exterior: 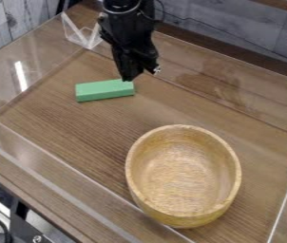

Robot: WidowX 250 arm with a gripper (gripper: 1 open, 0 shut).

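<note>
My black gripper [132, 66] hangs at the upper middle of the camera view, shut, with nothing visible between its fingers. Just below it and to the left, a green rectangular block [103, 89] lies flat on the wooden table [70, 142], apart from the fingertips as far as the view shows.
A large round wooden bowl [183, 176] sits at the lower right. A clear plastic piece is at the left edge, and dark cables lie at the bottom left corner. The middle and right of the table are otherwise clear, with a raised edge along the back.
</note>
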